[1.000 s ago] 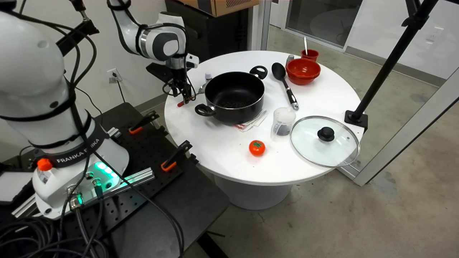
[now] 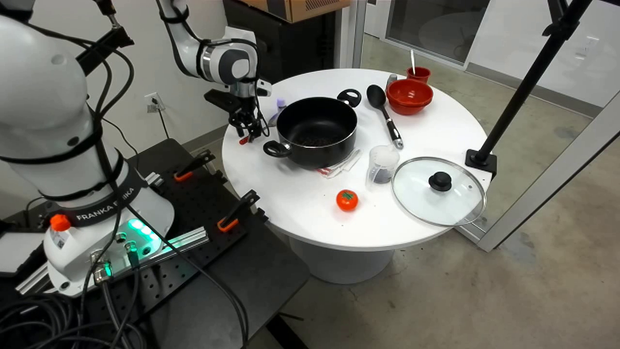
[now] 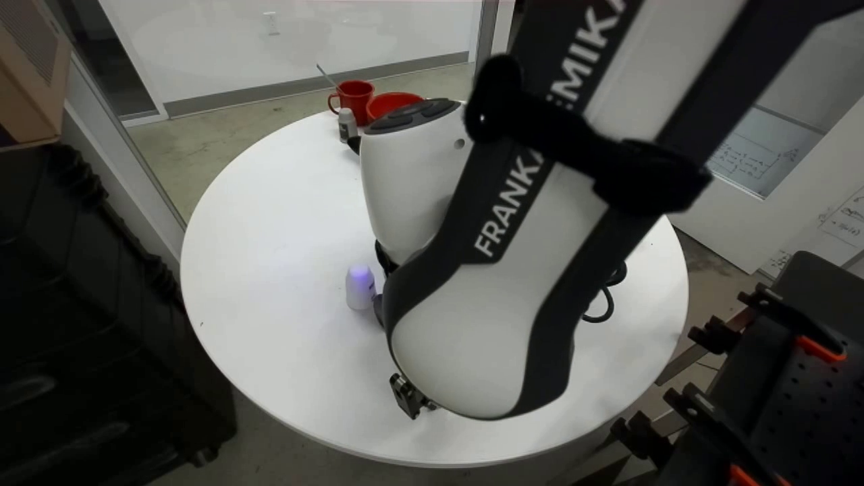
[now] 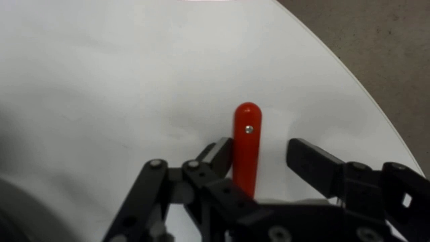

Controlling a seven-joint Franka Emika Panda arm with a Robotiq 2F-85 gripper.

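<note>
A red handle with a small metal rivet lies on the white table near its rim. My gripper is low over it with the fingers apart. The handle is between them, right up against the left finger in the wrist view, while a clear gap separates it from the right one. Black gripper parts hide its lower end there. In exterior view 1 only the red tip shows beside the gripper, left of the black pot.
Close by stands a small purple-topped bottle. A black spoon, red bowls, a clear cup, a tomato and a glass lid lie farther off. The table edge is near the handle.
The arm has shifted slightly right and lower in exterior view 1. The red handle remains at about the same place, with more of it covered by the gripper.
</note>
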